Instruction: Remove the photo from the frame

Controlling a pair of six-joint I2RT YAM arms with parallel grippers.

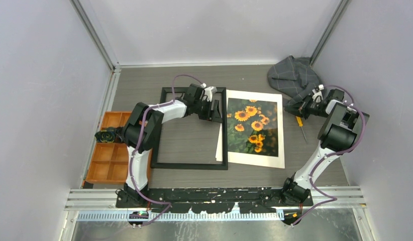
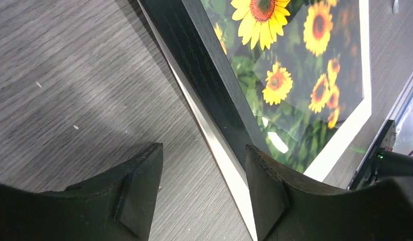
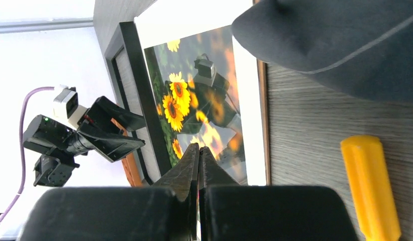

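Observation:
The black frame [image 1: 189, 166] lies on the table, its right bar over the edge of a white-bordered sunflower photo [image 1: 252, 125], which lies mostly to the right of it. My left gripper [image 1: 213, 114] is open at that bar; in the left wrist view its fingertips [image 2: 260, 160] are at the bar and the white edge beneath, with nothing visibly held. My right gripper is shut, with nothing visible between its fingers, at the right beyond the photo.
A grey cloth [image 1: 290, 75] lies at the back right, with a yellow-handled screwdriver [image 1: 299, 121] below it. An orange compartment tray [image 1: 101, 170] is at the far left, under the left arm.

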